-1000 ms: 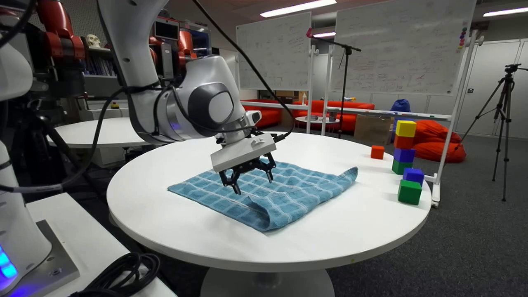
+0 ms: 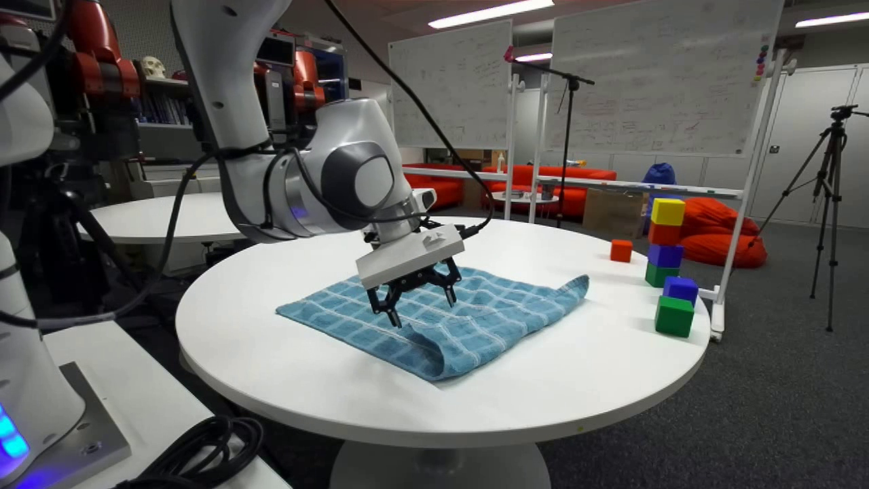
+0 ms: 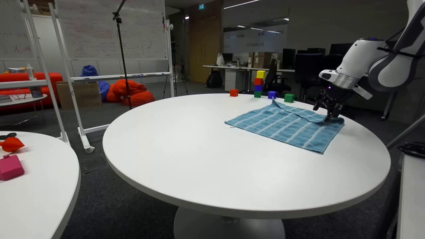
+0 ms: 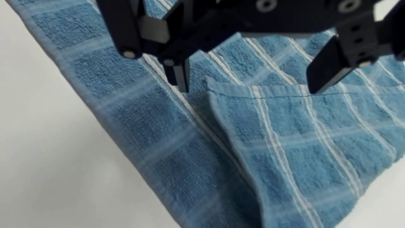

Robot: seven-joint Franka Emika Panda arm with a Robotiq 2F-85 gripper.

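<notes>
A blue towel (image 2: 489, 305) with white stripes lies on the round white table. One side is folded over on top of the rest; the raised fold shows at the towel's near edge in exterior view 1. My gripper (image 2: 423, 310) is open just above the cloth, its fingers wide apart with nothing between them. Seen from the wrist, the hemmed edge and free corner of the folded flap (image 4: 273, 125) lie close to the fingertips (image 4: 182, 81). From the other side, the gripper (image 3: 321, 113) hovers over the towel (image 3: 287, 125) at its folded side; whether a fingertip touches cloth I cannot tell.
A stack of yellow, red, blue and green blocks (image 2: 666, 244) stands near the table's edge. Close by are a loose red block (image 2: 620, 250), a blue block (image 2: 681, 288) and a green block (image 2: 674, 316). Much of the white tabletop (image 3: 179, 151) is bare.
The gripper has shifted slightly right and a little lower in exterior view 1, still open. The towel and blocks look unmoved.
</notes>
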